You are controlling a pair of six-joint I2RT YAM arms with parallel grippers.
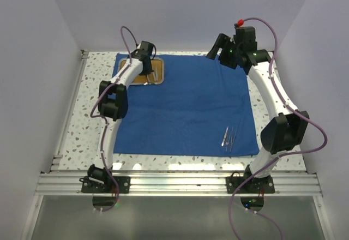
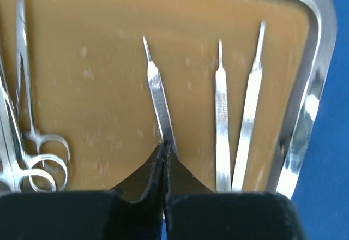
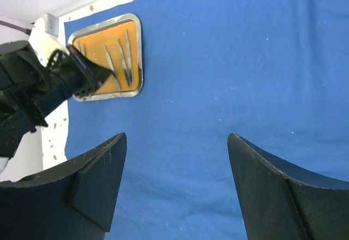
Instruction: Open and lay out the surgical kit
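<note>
The metal tray (image 2: 303,136) with an orange base sits at the back left of the blue cloth, holding scissor-like tools (image 2: 41,139) and slim handled instruments (image 2: 248,114). My left gripper is over it, fingers shut at the lower part of the middle instrument (image 2: 159,98); whether they grip it is unclear. My right gripper (image 1: 214,52) hangs open over the back right of the cloth; only cloth shows between its fingers in the right wrist view.
Several slim instruments (image 1: 227,137) lie side by side at the front right of the blue cloth (image 1: 174,114). The cloth's middle is clear. Walls surround the speckled table (image 1: 82,125).
</note>
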